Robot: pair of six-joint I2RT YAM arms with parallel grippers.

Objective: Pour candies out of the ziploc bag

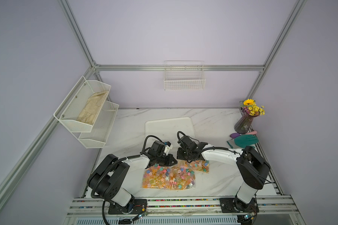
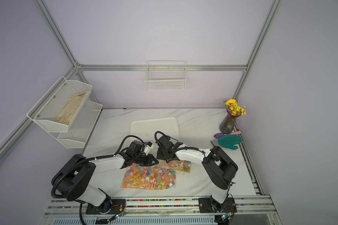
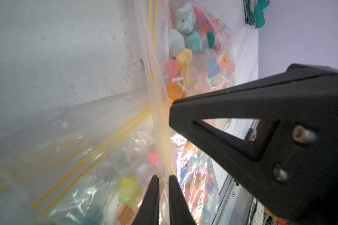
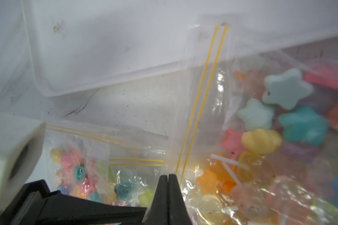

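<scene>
A clear ziploc bag (image 1: 169,178) full of colourful candies lies flat at the front of the table. A smaller patch of bagged candies (image 1: 199,165) shows at its right; whether this is a second bag is unclear. Yellow zip lines cross the film (image 4: 199,105). My right gripper is shut at the zip edge, with film running up to its fingertips; its finger (image 3: 191,112) shows in the left wrist view. My left gripper has a narrow gap between its fingertips, and a strip of film lies there. The two grippers stand close together.
A white tray (image 1: 169,123) lies behind the grippers, partly covered by them. Vase with flowers (image 1: 244,121) and gloves (image 1: 246,141) are at the right edge. Mesh shelves (image 1: 101,131) hang at the left. The table is clear to the left of the tray.
</scene>
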